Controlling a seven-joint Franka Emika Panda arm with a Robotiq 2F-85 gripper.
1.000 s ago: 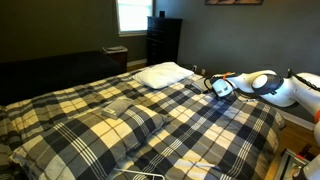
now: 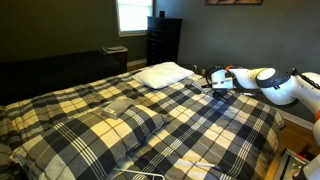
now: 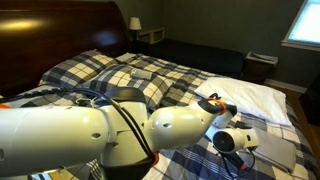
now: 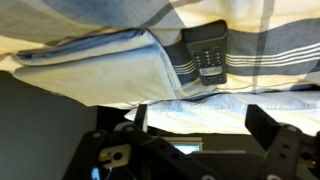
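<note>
My gripper is open, its two dark fingers far apart at the lower edge of the wrist view with nothing held between them. A black handheld device (image 4: 207,52) with buttons and a small screen lies on the plaid cloth, ahead of the gap between the fingers. To its left is a folded pale blue cloth (image 4: 95,72). Exterior view 1 has the arm (image 2: 255,76) reaching in from the right over the far right part of the bed. In exterior view 2, the white arm crosses the foreground, and its fingertips are hard to make out.
A plaid cover (image 2: 185,120) spreads over the bed, with a white pillow or bundled cloth (image 2: 162,76) at its far side. Plaid pillows (image 2: 75,140) rest at the left. The middle of the bed is largely clear. A dark dresser (image 2: 163,40) stands behind.
The arm's end has risen slightly and tilted over the far right of the bed. Nothing on the bed has visibly moved.
</note>
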